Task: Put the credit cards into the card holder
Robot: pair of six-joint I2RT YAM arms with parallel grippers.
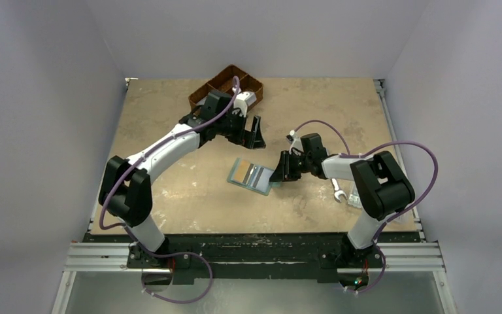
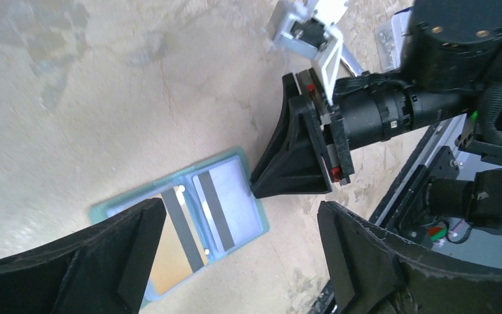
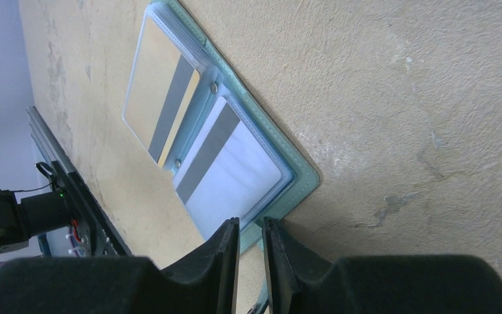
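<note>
The teal card holder (image 3: 306,180) lies open and flat on the table. A gold card (image 2: 163,261) and a white card (image 2: 234,196), each with a dark stripe, rest in its clear pockets. My left gripper (image 1: 255,134) stands wide open above and behind the holder, with nothing between its fingers. Low at the holder's white-card end is my right gripper. Its fingers are parted by a narrow gap, and the holder's teal edge shows behind that gap; whether they touch the edge is unclear.
A brown divided basket (image 1: 257,87) stands at the back, partly hidden by the left arm. A wrench (image 1: 338,191) and a clear box (image 1: 355,198) lie to the right, near the right arm. The table left of the holder is clear.
</note>
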